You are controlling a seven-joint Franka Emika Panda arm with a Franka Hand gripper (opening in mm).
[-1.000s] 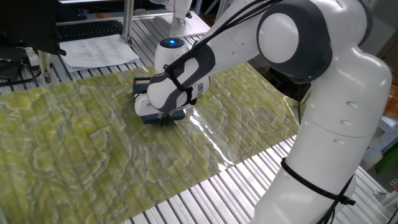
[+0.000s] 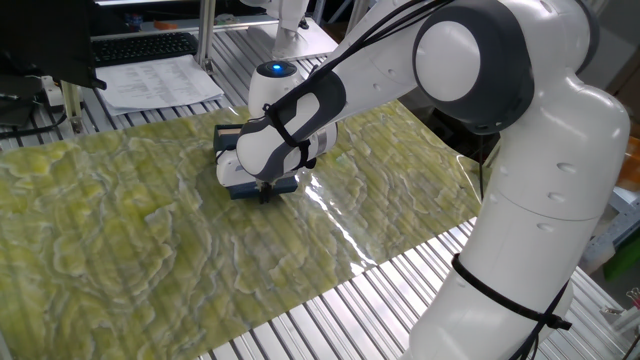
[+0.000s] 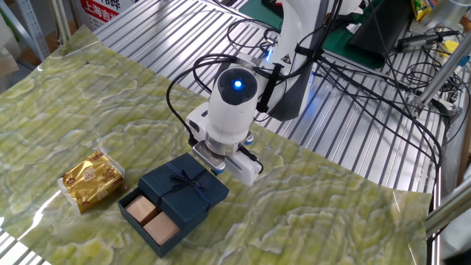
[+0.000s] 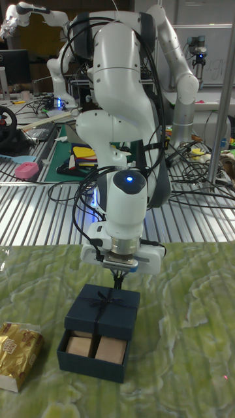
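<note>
A dark blue gift box rests on the green mat, two tan blocks showing in its uncovered part. Its lid, tied with a dark ribbon bow, lies over the part nearer the arm. At the lid's arm-side edge is my gripper, pointing down, its dark fingers close together and shut. Nothing shows between them. In exterior view 3 the lid's back edge is just in front of the fingers; whether they touch it I cannot tell. Exterior view 2 hides the fingertips behind the hand.
A gold-wrapped packet lies beside the box, on its left in exterior view 3. The green mat is bare across most of its area. Papers and a keyboard lie beyond the mat.
The fingers stood slightly apart one second ago; they have come together. Arm and box look still.
</note>
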